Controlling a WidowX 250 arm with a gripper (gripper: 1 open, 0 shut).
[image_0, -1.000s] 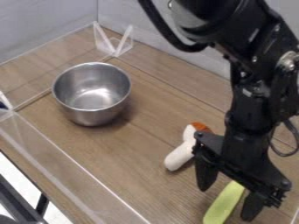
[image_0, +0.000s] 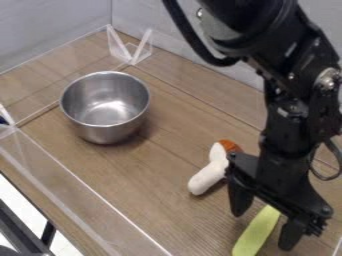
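My black gripper (image_0: 265, 218) hangs low at the right, its two fingers apart above a pale yellow-green elongated object (image_0: 251, 239) on the wooden table. Just left of the gripper lies a white object (image_0: 207, 176) with an orange end, partly hidden behind it. Whether the fingers touch the yellow-green object cannot be told.
A steel bowl (image_0: 106, 105) stands at the upper left. The middle of the wooden table (image_0: 134, 180) is clear. White walls close off the back, with a clear V-shaped plastic brace (image_0: 127, 50) near the back left corner.
The gripper has shifted only very slightly over the last second. The objects on the table have not visibly moved.
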